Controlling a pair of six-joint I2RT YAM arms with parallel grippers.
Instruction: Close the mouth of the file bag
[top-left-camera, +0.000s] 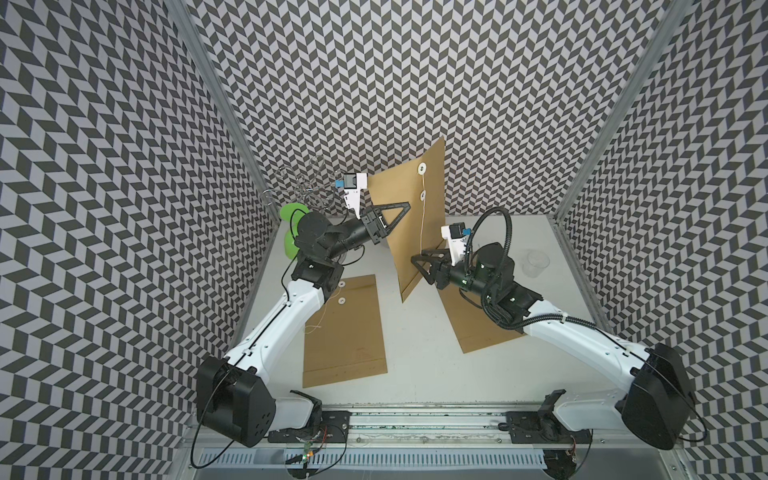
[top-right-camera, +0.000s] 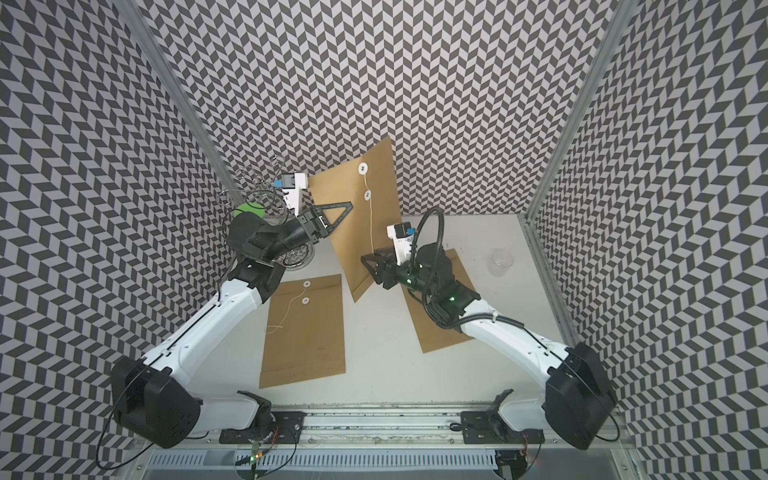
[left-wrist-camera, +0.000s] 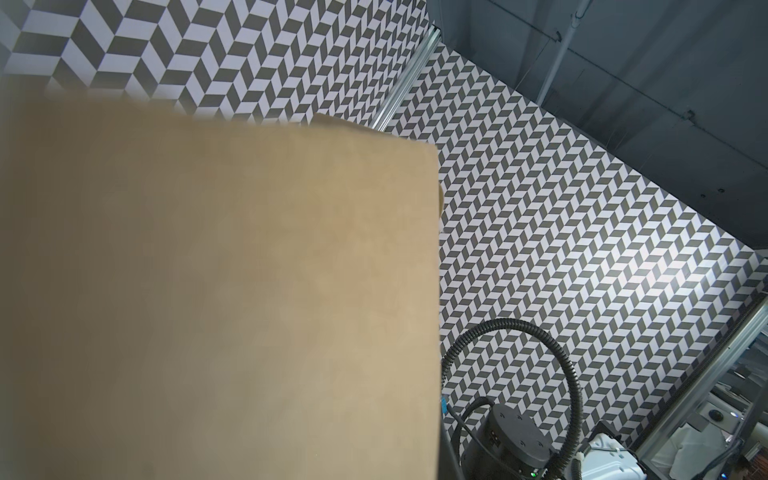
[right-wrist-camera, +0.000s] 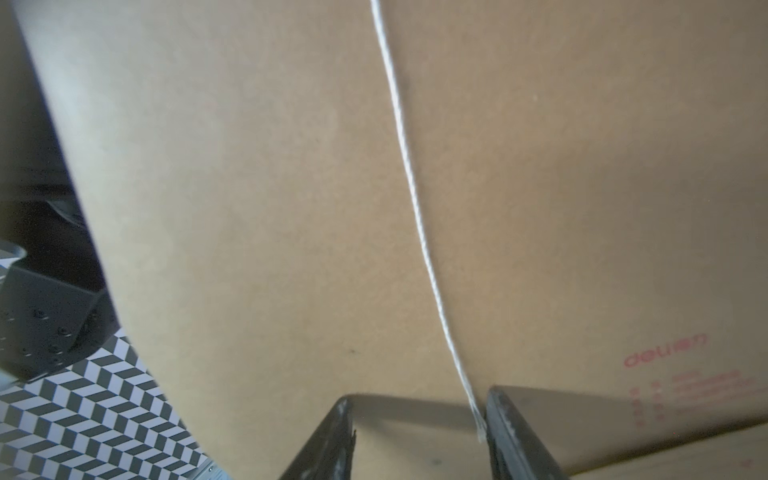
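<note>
A brown file bag (top-left-camera: 434, 184) is held upright in the air by my left gripper (top-left-camera: 385, 220), shut on its left side. Its two white buttons (top-right-camera: 362, 169) sit near the top, and a white string (right-wrist-camera: 420, 224) hangs from them toward the bottom. My right gripper is at the bag's lower part, fingers part open either side of the string's loose end. In the left wrist view the bag's kraft surface fills much of the frame and hides the left fingers.
Two more file bags (top-right-camera: 304, 344) (top-right-camera: 440, 328) lie on the white table at left and right. A clear cup (top-right-camera: 501, 260) stands at the right; green and wire objects stand at back left. The front middle of the table is clear.
</note>
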